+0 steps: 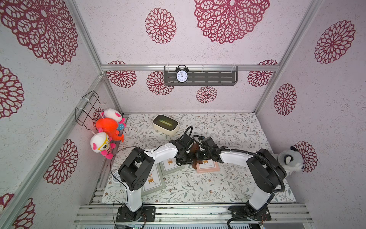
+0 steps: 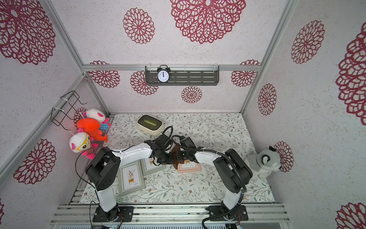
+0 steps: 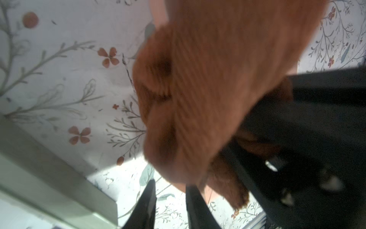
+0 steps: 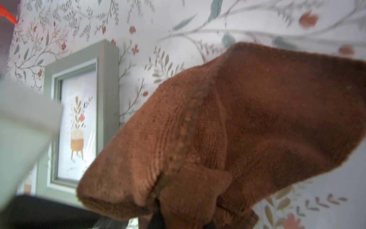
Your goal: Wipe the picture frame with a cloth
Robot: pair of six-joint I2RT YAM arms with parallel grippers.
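A brown cloth (image 4: 266, 126) hangs bunched from my right gripper, which is shut on it. In the top left view the cloth (image 1: 196, 150) is over the left part of a pink picture frame (image 1: 208, 170), whose front edge shows. My left gripper stands part open just left of the pink frame, nothing visibly gripped between its fingertips. The cloth (image 3: 213, 87) fills much of the left wrist view, close to the dark right gripper fingers (image 3: 305, 126). The pink frame is mostly hidden there.
Two grey-green frames lie to the left: a larger front frame (image 2: 142, 178) and a second frame (image 1: 173, 172) partly under the left arm. A cream box (image 1: 165, 129) stands behind. Plush toys (image 1: 107, 127) sit at left, a grey plush (image 1: 288, 160) at right. Front right table is clear.
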